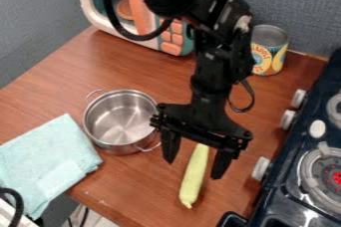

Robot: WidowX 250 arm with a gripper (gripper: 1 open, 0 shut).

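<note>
My black gripper (197, 149) hangs over the middle of the wooden counter, its fingers spread open on either side of the upper end of a pale yellow-green corn cob (193, 179). The cob lies lengthwise toward the front edge. Whether the fingers touch it cannot be told. A steel pot (118, 119) with two handles stands just left of the gripper. A light blue towel (40, 161) lies at the front left.
A black stove (314, 146) with white knobs fills the right side. A tin can (266, 52) and a toy kitchen appliance (140, 12) stand at the back. Bare counter (60, 82) shows at the left.
</note>
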